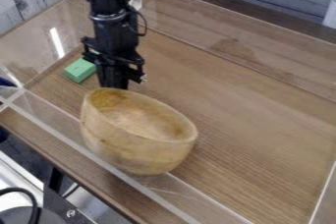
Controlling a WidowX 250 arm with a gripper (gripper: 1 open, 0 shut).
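Observation:
A large tan wooden bowl (138, 144) sits tilted at the lower middle of the camera view. Just above it is the black arm, its gripper (121, 75) pointing down at the bowl's back rim. The fingertips are small and dark, and no object shows between them; the gripper looks shut. A small green block (79, 70) lies left of the gripper.
The wooden table (262, 120) is clear to the right and behind. A clear edge strip runs along the lower left, with a dark area and a cable beyond it.

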